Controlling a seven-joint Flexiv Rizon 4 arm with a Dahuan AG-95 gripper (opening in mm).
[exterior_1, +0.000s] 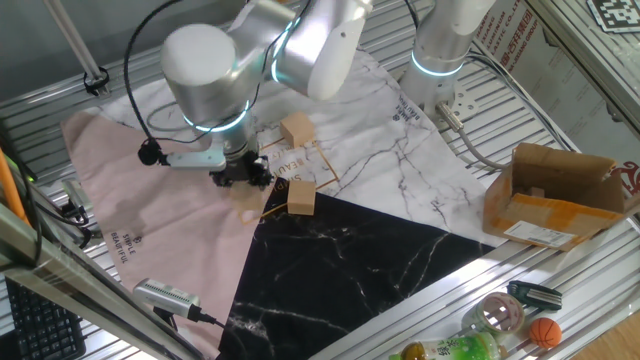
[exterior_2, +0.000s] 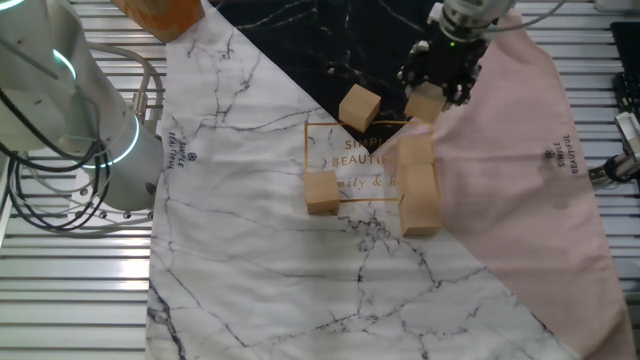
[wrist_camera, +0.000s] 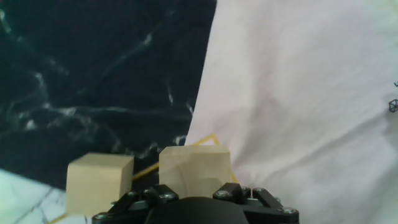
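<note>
In exterior view 1 my gripper (exterior_1: 243, 182) points down over the pink part of the cloth, close to its border with the black part. A pale wooden block (exterior_1: 246, 205) shows just below it. Exterior view 2 has that block (exterior_2: 426, 101) right against the gripper (exterior_2: 440, 85), at the far end of a row of blocks (exterior_2: 420, 190). From the wrist, the block (wrist_camera: 194, 168) lies straight ahead of the black fingers (wrist_camera: 230, 193). Whether they grip it, and whether it touches the cloth, I cannot tell. Another block (wrist_camera: 99, 183) stands to its left.
Two separate blocks, one near the black corner (exterior_2: 359, 107) and one on white marble (exterior_2: 322, 192), sit beside the row. An open cardboard box (exterior_1: 550, 200) stands at the right. A white device (exterior_1: 167, 298) is at the front left. Much of the black cloth (exterior_1: 330, 285) is clear.
</note>
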